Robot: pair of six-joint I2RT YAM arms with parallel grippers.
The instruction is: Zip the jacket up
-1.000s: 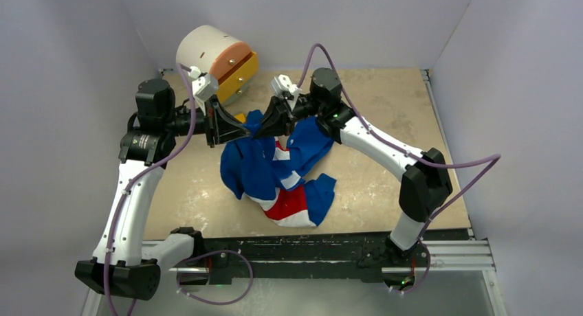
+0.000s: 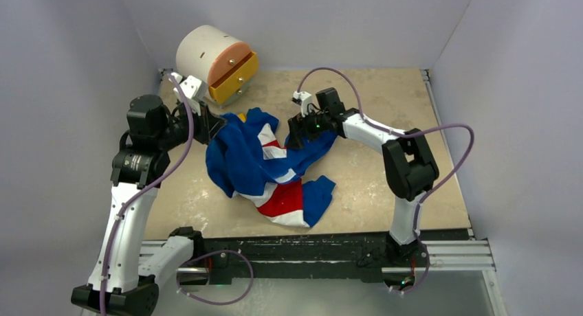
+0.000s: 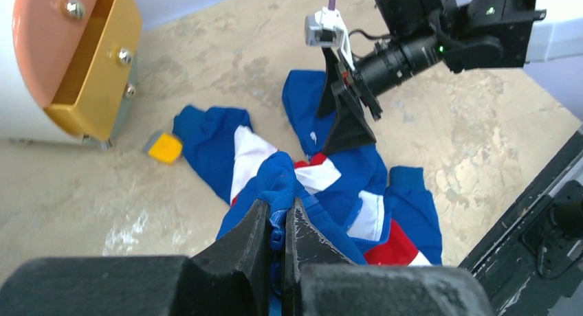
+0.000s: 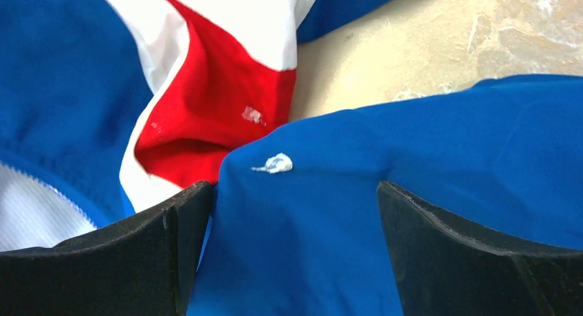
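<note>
A blue jacket [image 2: 240, 154] with red and white panels lies crumpled on the table, its left part lifted. My left gripper [image 2: 218, 127] is shut on a pinched fold of the blue cloth [image 3: 276, 178], held above the table. In the left wrist view, a small blue zipper-like piece [image 3: 277, 239] shows between its fingertips. My right gripper [image 2: 294, 134] stands open, low over the jacket's right side. In the right wrist view, its fingers [image 4: 185, 233] straddle blue fabric bearing a small white mark [image 4: 278, 163]. Nothing is gripped there. Most of the zipper line is hidden in folds.
At the back left stands a white barrel-shaped cabinet [image 2: 203, 51] with a yellow drawer [image 2: 235, 79] partly out. A small yellow and grey block [image 3: 165, 148] lies beside the jacket. Bare tabletop [image 2: 392, 185] stretches to the right.
Both grippers were together at the pinched cloth. The right one has opened, moved away to the right and come down over the jacket; the left has drawn its fold further left.
</note>
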